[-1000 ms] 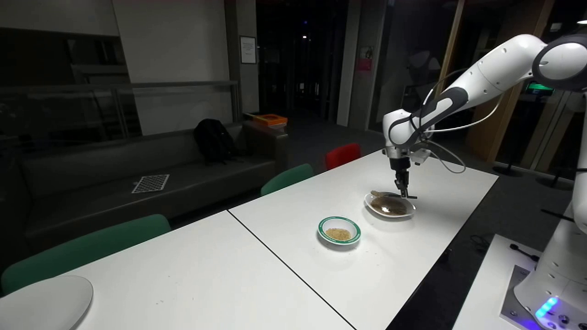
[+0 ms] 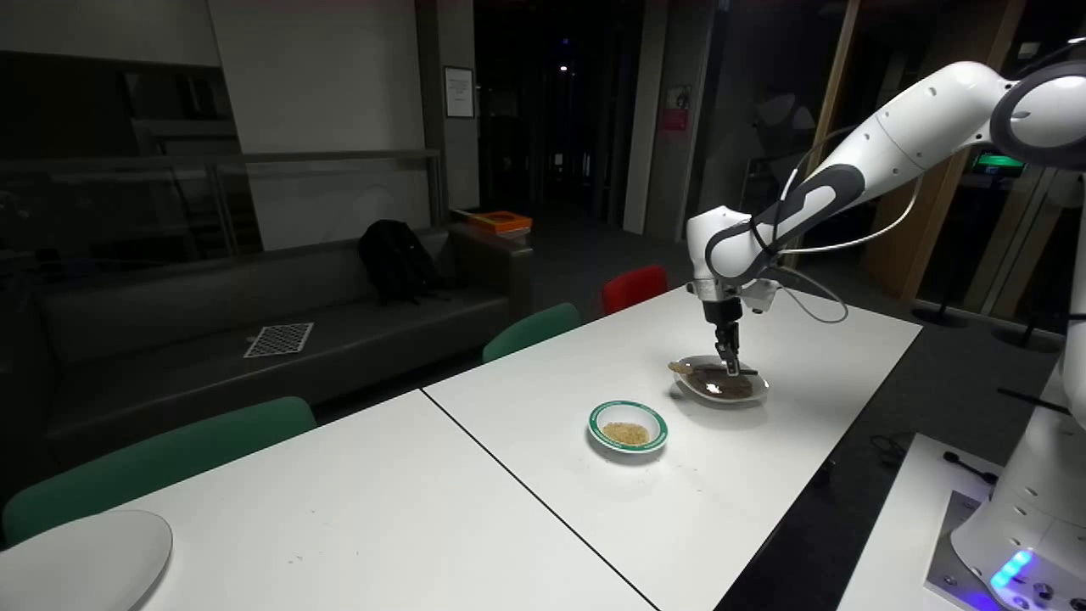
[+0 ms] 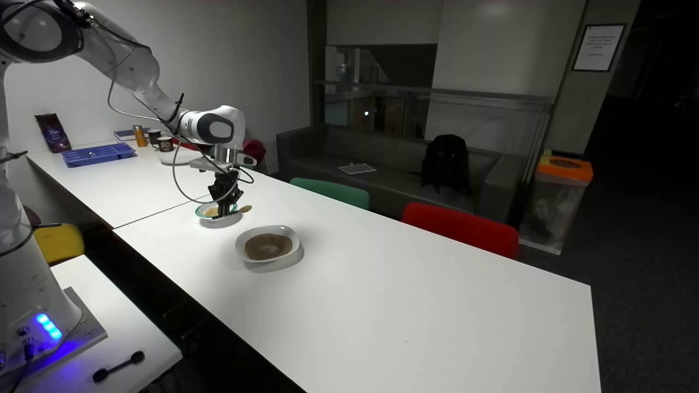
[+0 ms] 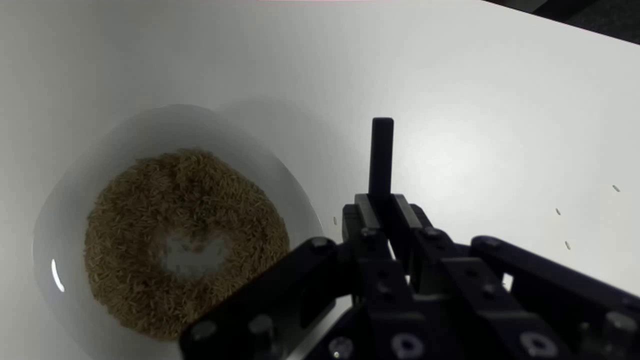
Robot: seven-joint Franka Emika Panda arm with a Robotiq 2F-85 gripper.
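My gripper [image 2: 732, 367] is shut on the black handle [image 4: 381, 153] of a spoon. The spoon's tan bowl end [image 3: 245, 208] sticks out on the far side of the fingers and looks loaded with grains; it is hidden in the wrist view. A wide white bowl [image 4: 306, 207] holds brown rice [image 4: 135, 204] with a bare patch in its middle. In the wrist view the gripper is beside this bowl's right rim, above table height. A smaller green-rimmed bowl [image 2: 596, 428] with pale grains [image 2: 626, 434] stands apart; in exterior view 2 the gripper partly covers it.
Stray grains [image 4: 567, 245] lie on the white table [image 2: 336, 489]. A white plate [image 2: 92, 565] rests at its far left end. In exterior view 2, a blue tray [image 3: 98, 155] and mugs [image 3: 166, 143] stand at the back. Much of the table is clear.
In exterior view 1 the gripper and spoon have shifted left and slightly down, from behind the brown-rice bowl's right side to over it in the picture. Both bowls stay put.
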